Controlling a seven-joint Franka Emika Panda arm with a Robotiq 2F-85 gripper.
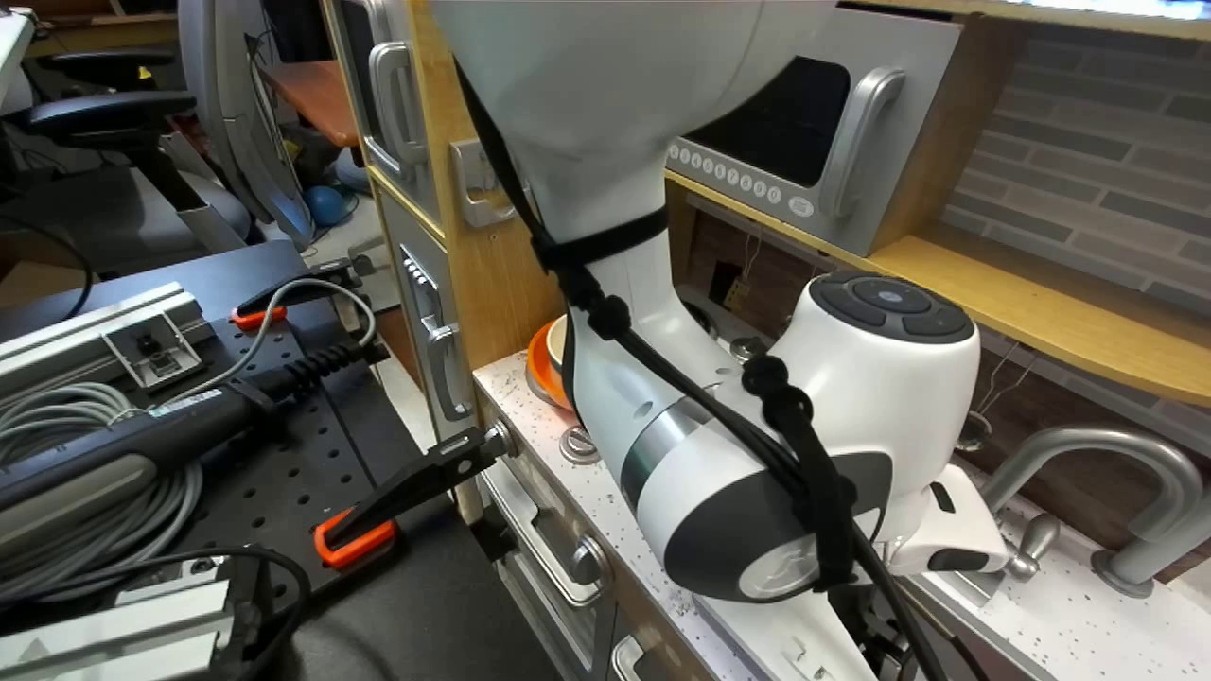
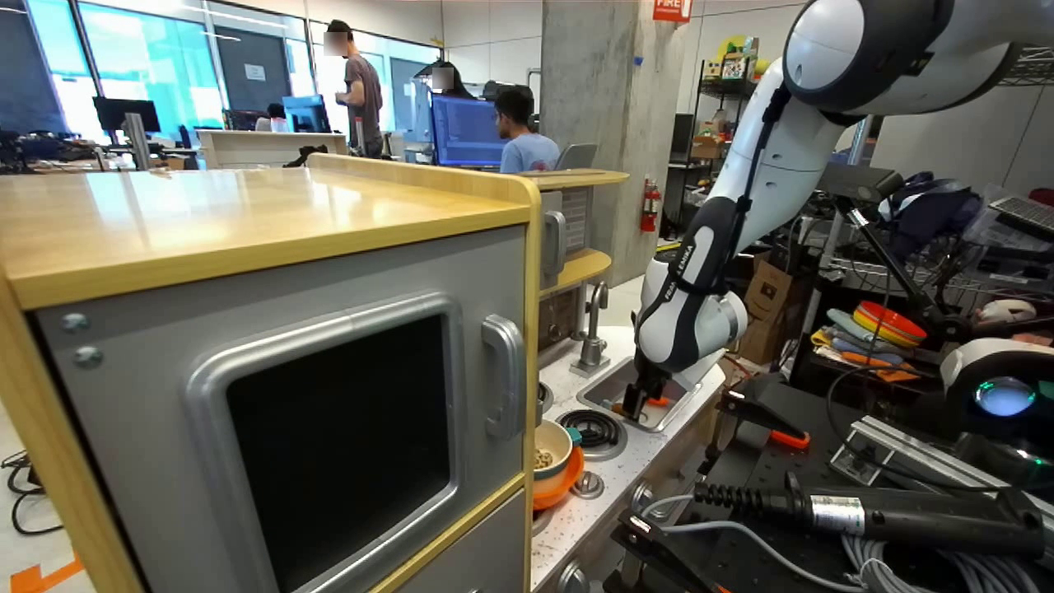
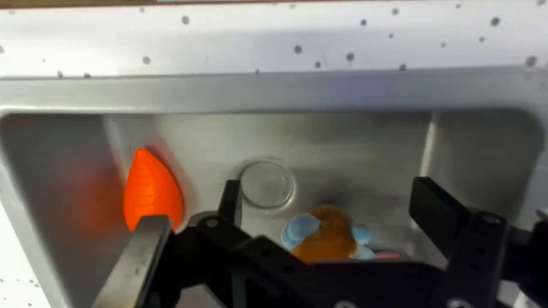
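Observation:
In the wrist view my gripper stands open above the metal sink (image 3: 205, 95), its two black fingers wide apart. Down in the basin lies a small brown plush toy (image 3: 329, 233) with light-blue parts, below the gap between the fingers; the gripper body covers its lower part. To the left of the fingers, an orange object (image 3: 151, 190) with a pointed tip rests near the basin's left wall. A round drain (image 3: 267, 184) shows between the two things. From exterior view 2, the gripper (image 2: 637, 403) reaches down at the sink; exterior view 1 has it mostly hidden behind the arm.
A curved faucet (image 1: 1090, 454) rises behind the sink. Left of the basin in exterior view 2 are a black burner (image 2: 593, 428) and a bowl (image 2: 555, 445) on an orange dish (image 2: 565, 483). A shelf (image 1: 1056, 306) hangs above the counter.

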